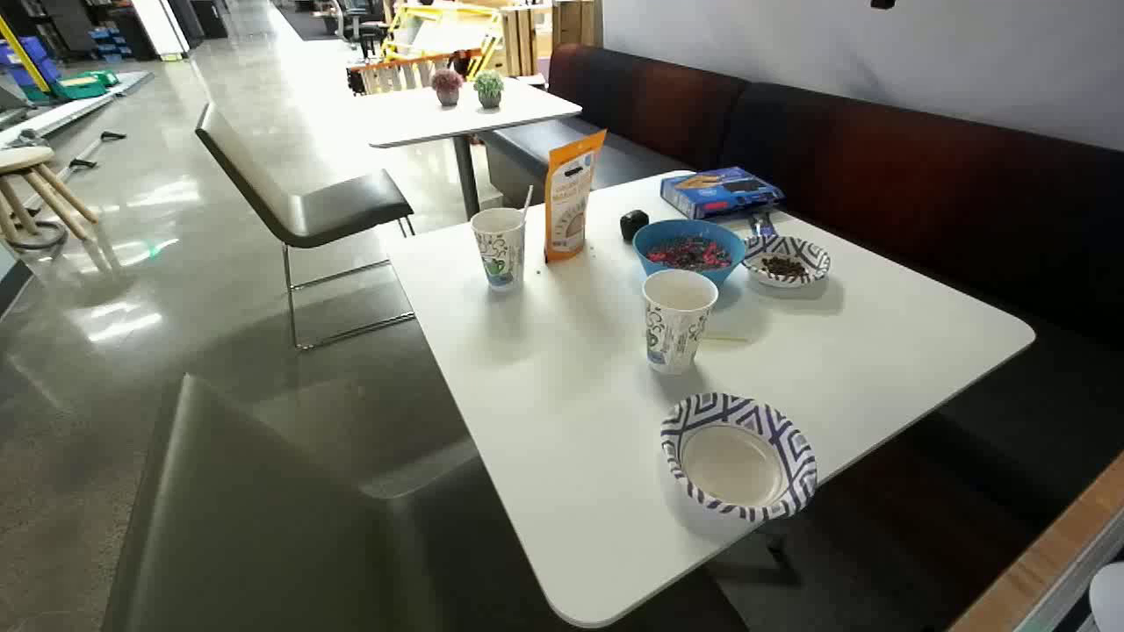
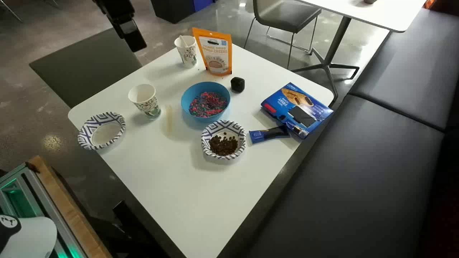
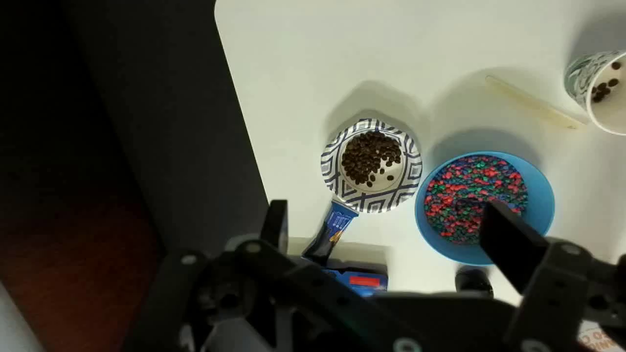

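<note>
My gripper stands wide open in the wrist view, its dark fingers far apart and nothing held between them. Below it on the table lie a patterned paper bowl (image 3: 405,190) with coffee beans (image 3: 367,153) and a blue bowl (image 3: 543,202) filled with small red, green and blue pieces. A blue wrapped bar (image 3: 334,231) sits close to the bean bowl. One paper cup (image 2: 146,101) stands near a second, empty-looking patterned bowl (image 2: 88,133); a few beans show inside a cup (image 3: 581,76) in the wrist view. Another cup (image 2: 187,53) has a stick in it.
An orange pouch (image 1: 574,195) stands upright at the far side, near a small black object (image 2: 237,84). A blue box (image 2: 297,107) lies by the bench edge. A pale stick (image 2: 169,119) rests on the white table (image 2: 180,193), whose near part is clear.
</note>
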